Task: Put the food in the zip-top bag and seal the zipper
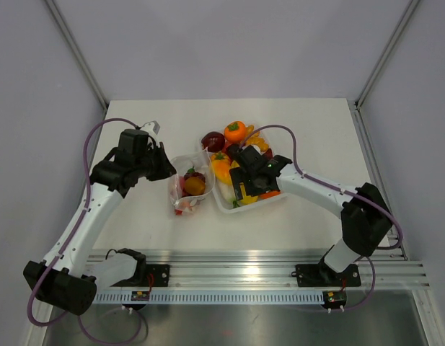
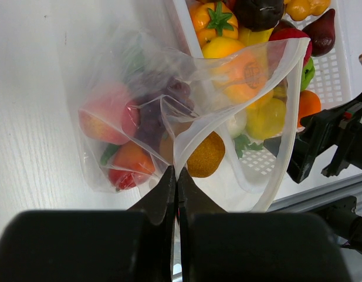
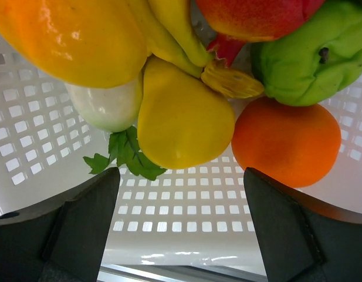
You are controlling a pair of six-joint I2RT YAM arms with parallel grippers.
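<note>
The zip top bag [image 1: 186,194] [image 2: 110,94] lies open with fruit inside, including a brown round item [image 2: 204,154]. My left gripper [image 1: 169,169] is shut at the bag's rim, the clear plastic edge running to its fingertips. My right gripper [image 1: 247,184] is open over the white basket [image 3: 186,244], just in front of a yellow pear [image 3: 183,117], an orange [image 3: 286,141] and green leaves [image 3: 134,155], nothing between its fingers.
The basket also holds a green pepper [image 3: 313,59], a white vegetable [image 3: 104,103] and several other foods. The table is clear at the back and far right [image 1: 323,130].
</note>
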